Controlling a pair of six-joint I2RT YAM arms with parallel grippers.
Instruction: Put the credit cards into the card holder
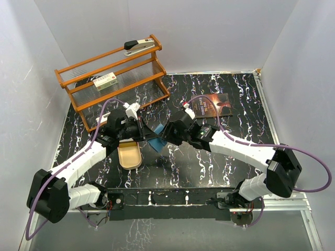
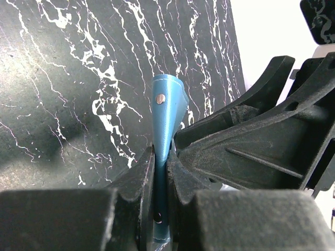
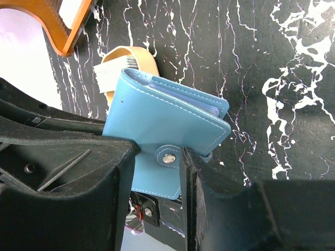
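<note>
A light blue card holder (image 1: 157,141) with stitched edges and snap studs is held in the air near the table's centre by my left gripper (image 1: 146,135), shut on it; in the left wrist view the holder (image 2: 166,104) is edge-on between those fingers. My right gripper stands open at the holder's snap side, one finger in front of its snap tab (image 3: 169,158). A clear sleeve shows inside the fold. Behind it in the right wrist view, a tan tray (image 3: 144,58) holds white cards (image 3: 107,73).
A wooden shelf (image 1: 115,68) with a stapler (image 1: 138,45) and a box (image 1: 104,81) stands at the back left. A book (image 1: 212,104) lies at the back right. The table's right side is mostly clear.
</note>
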